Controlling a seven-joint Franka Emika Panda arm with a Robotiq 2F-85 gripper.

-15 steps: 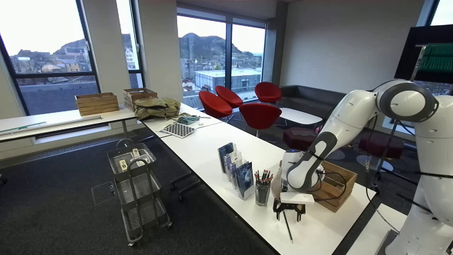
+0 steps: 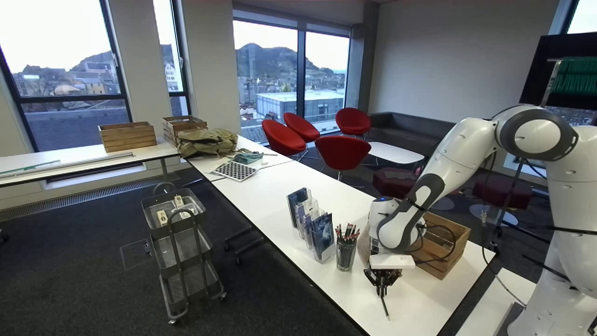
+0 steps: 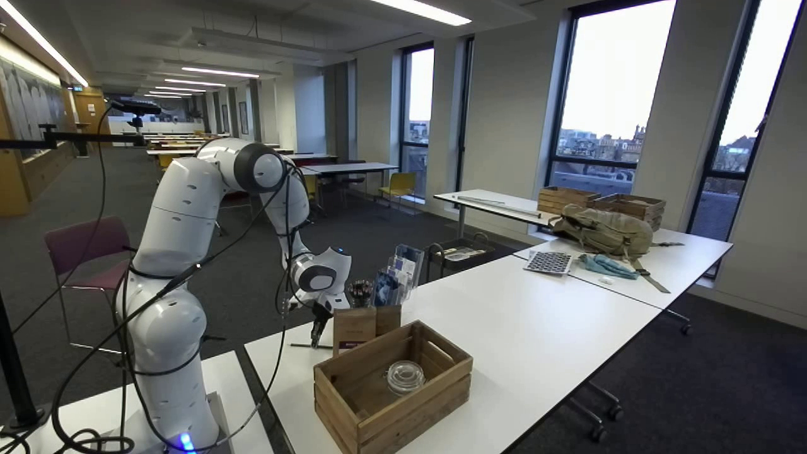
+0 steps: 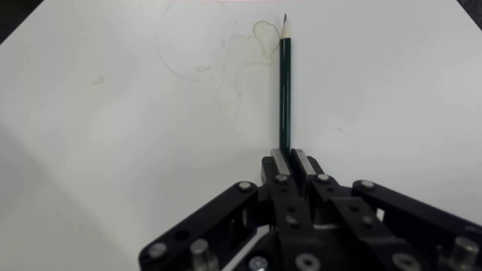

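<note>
A dark green pencil [image 4: 285, 90] lies on the white table, its sharpened tip pointing away from my gripper in the wrist view. The two fingers are drawn close together around the pencil's near part, which they hide. In exterior view 1 the gripper [image 2: 382, 291] points down at the tabletop, and the pencil [image 2: 386, 310] sticks out toward the table's near edge. From the other side, the gripper [image 3: 316, 339] appears low over the table beside a brown paper bag [image 3: 354, 326].
A glass of pencils [image 2: 345, 255] and a leaflet holder [image 2: 324, 246] stand close by the gripper. Across the table is a wooden crate [image 3: 412, 420] containing a glass jar [image 3: 405, 377]. Bare tabletop [image 2: 411, 308] surrounds the pencil tip.
The gripper's fingers were spread wide on either side of the pencil and have now come together around it. The pencil has shifted slightly and turned a little; the arm has hardly moved.
</note>
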